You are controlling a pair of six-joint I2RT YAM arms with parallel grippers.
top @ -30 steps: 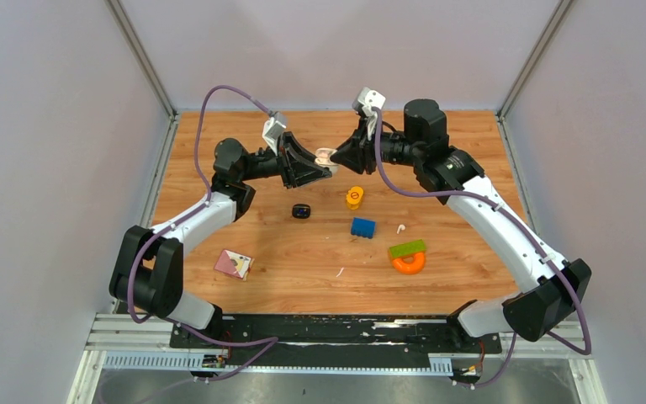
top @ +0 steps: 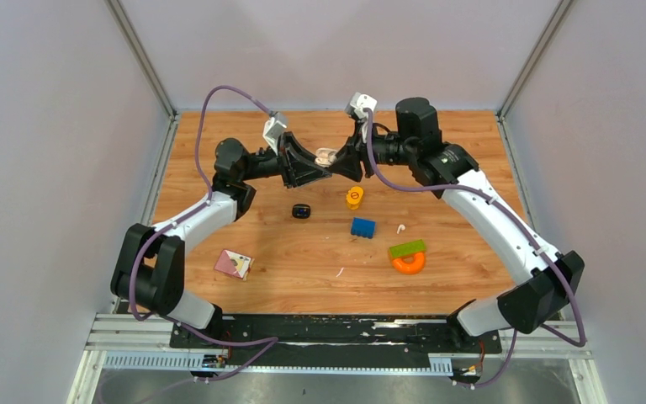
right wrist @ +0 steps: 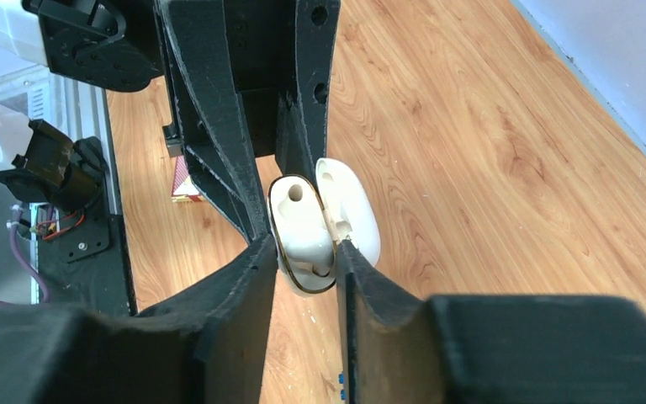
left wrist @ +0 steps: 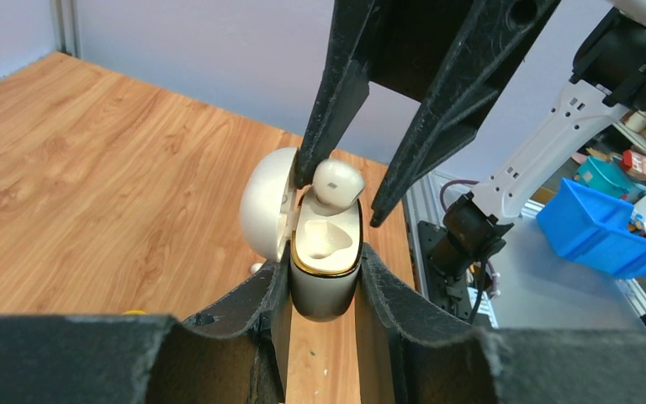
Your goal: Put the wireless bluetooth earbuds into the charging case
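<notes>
The white charging case [left wrist: 324, 278], lid [left wrist: 265, 202] open, is held in my left gripper [top: 325, 171], which is shut on it. A white earbud [left wrist: 336, 181] sits at the top of the case, beside the right gripper's fingertips. My right gripper [top: 341, 168] is at the case from the other side, its fingers part open around that end; whether they touch the earbud is unclear. In the right wrist view its fingers partly hide the case [right wrist: 301, 220]. A second earbud [top: 401, 228] lies on the table.
A black oval object [top: 301, 210], yellow toy [top: 354, 198], blue block [top: 363, 227], green block [top: 406, 248], orange curved piece [top: 408, 264] and a card [top: 234, 263] lie on the wooden table [top: 303, 286]. The front area is mostly clear.
My right gripper and arm have shifted slightly left and toward the front, closer around the case. The left arm and the case look still.
</notes>
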